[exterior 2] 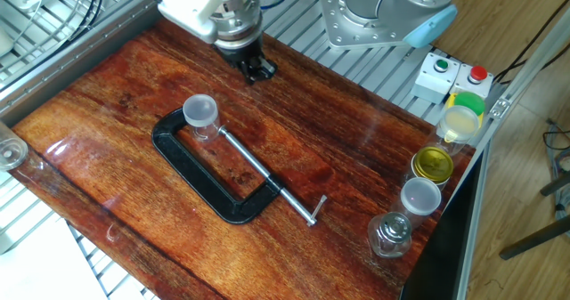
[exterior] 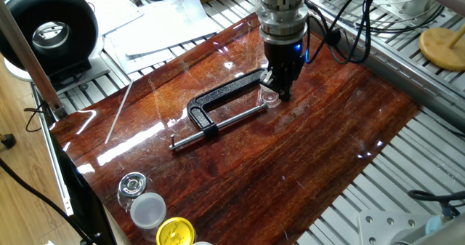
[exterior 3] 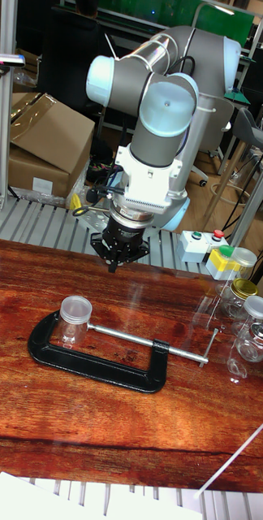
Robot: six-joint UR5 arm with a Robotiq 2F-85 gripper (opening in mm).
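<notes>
A clear jar with a frosted white lid (exterior 2: 201, 110) stands upright at the open end of the black C-clamp (exterior 2: 191, 175), between its frame end and the screw tip. The clamp lies flat on the glossy wooden board, its steel screw (exterior 3: 128, 335) reaching toward the jar. My gripper (exterior 2: 259, 71) is above the board, apart from the jar and behind it as seen in exterior view 3. In exterior view 1 the dark gripper (exterior: 280, 92) overlaps the jar's lid and hides much of it. The finger gap does not show clearly.
At one edge of the board stand several lidded jars: one with a silver lid (exterior: 133, 185), one with a white lid (exterior: 148, 211) and one with a gold lid (exterior 2: 434, 164), among others. Much of the wooden board (exterior: 327, 150) is bare.
</notes>
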